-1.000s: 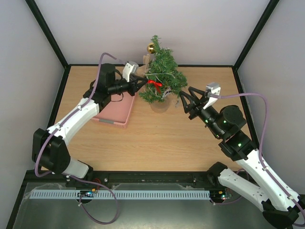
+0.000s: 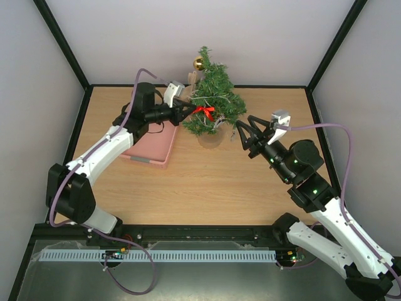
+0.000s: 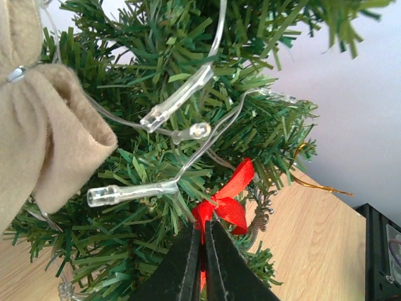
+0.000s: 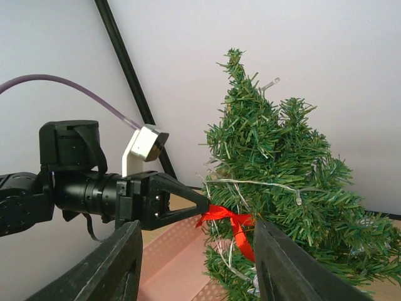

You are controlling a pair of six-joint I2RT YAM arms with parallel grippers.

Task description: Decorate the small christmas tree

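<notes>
The small Christmas tree point(image 2: 216, 94) stands at the back of the table, strung with a clear light string. A red ribbon bow point(image 3: 227, 200) lies against the branches on its front left side. My left gripper point(image 2: 193, 108) is shut on one end of this bow; in the left wrist view its fingers point(image 3: 188, 269) meet with red ribbon pinched between them. A gold ball point(image 2: 198, 63) hangs near the top, and a beige cloth bow point(image 3: 37, 125) hangs on the left side. To the right of the tree, my right gripper point(image 2: 239, 129) stands open and empty, pointing towards it.
A pink bin point(image 2: 150, 145) sits left of the tree, beneath the left arm. The front and middle of the wooden table point(image 2: 207, 188) are clear. Behind the tree rises a white wall point(image 4: 351, 94).
The left gripper has shifted very slightly, with the ribbon's end still at its tips. The bow's tail hangs a little differently. The right arm has stayed still.
</notes>
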